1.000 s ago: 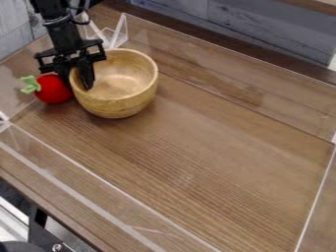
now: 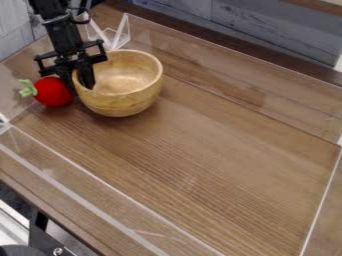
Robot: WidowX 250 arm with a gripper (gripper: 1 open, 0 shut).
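Observation:
A wooden bowl (image 2: 127, 95) sits at the upper left of the table. My black gripper (image 2: 70, 62) is at its left rim, shut, apparently on that rim; the fingertips are partly hard to make out. A red pepper-like object (image 2: 51, 92) with a green stem lies just left of the bowl, below the gripper.
The wooden tabletop (image 2: 214, 170) is clear to the right and toward the front. A white and grey panelled surface (image 2: 267, 25) runs along the back.
The bowl and gripper have hardly shifted. The red object is still just left of the bowl.

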